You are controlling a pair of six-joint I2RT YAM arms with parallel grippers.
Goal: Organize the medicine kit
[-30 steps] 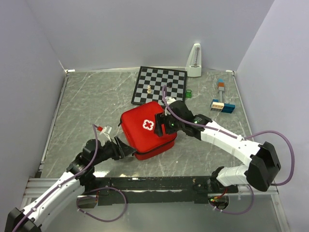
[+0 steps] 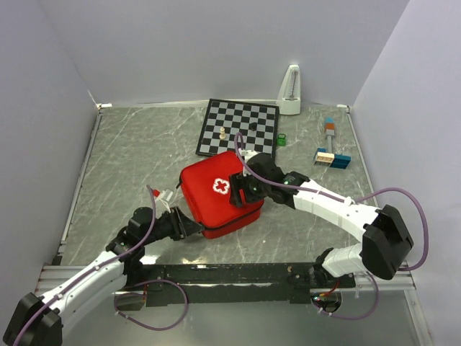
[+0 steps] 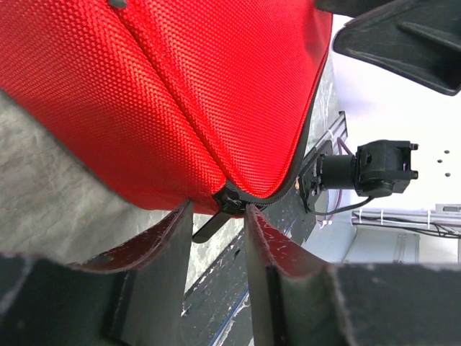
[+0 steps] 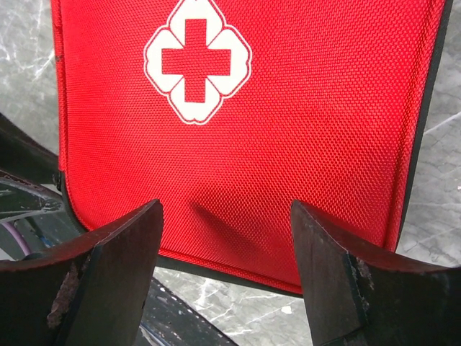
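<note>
A red medicine kit point(image 2: 205, 191) with a white cross emblem point(image 4: 196, 61) lies closed on the table, turned at an angle. At its near left corner my left gripper point(image 2: 200, 228) is part open. In the left wrist view a black zipper pull point(image 3: 211, 226) on the kit's corner stands between the left fingertips, with a gap still showing between them. Above the kit's lid, near its right side, my right gripper is spread wide, with nothing but the lid's red cloth below its fingers. The kit's inside is hidden.
A checkered board point(image 2: 238, 119) with small pieces lies behind the kit, and a white metronome point(image 2: 290, 90) stands at the back. To the right are a green object point(image 2: 281, 140) and a blue-orange item point(image 2: 332, 158). The table's left side is clear.
The left gripper's fingers have drawn closer together at the kit's corner, and its arm has shifted slightly. The right gripper has moved slightly left over the lid. The kit stays put.
</note>
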